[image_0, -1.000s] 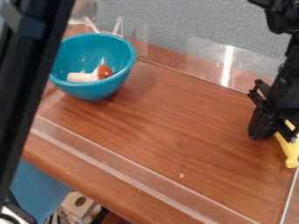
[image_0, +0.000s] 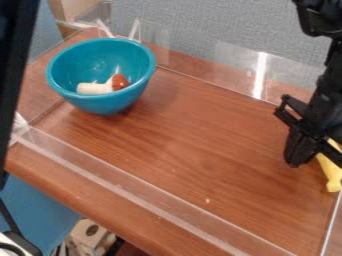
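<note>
My black gripper (image_0: 297, 150) is low over the right edge of the wooden table (image_0: 174, 170), shut, with its lower part in front of a yellow object (image_0: 330, 172) that is partly hidden behind it. Whether the two touch is unclear. At the upper left a teal bowl (image_0: 100, 98) holds a pale white piece (image_0: 95, 88) and a reddish piece (image_0: 119, 81).
Clear plastic strips run along the table's back and front edges, with a grey textured surface (image_0: 214, 35) behind. The middle of the table is bare. A dark vertical shape fills the left edge of the view.
The gripper has shifted very slightly to the left over the last second. The bowl and the yellow object look essentially unmoved.
</note>
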